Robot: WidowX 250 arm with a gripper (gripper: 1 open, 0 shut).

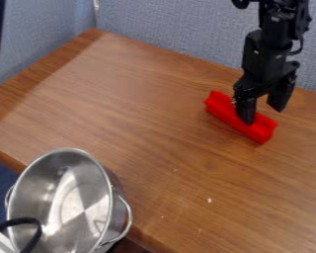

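Note:
A red elongated object (221,108) lies diagonally on the wooden table (121,109), right of centre. My black gripper (261,108) reaches down from the top right onto it, open, with one finger in front of the red object's middle and the other to the right, over its far side. The near finger hides part of the object.
A steel pot (82,198) with handles sits at the lower left, with a black cable across its front. Grey padded walls line the back and left. The middle and left of the table are otherwise clear.

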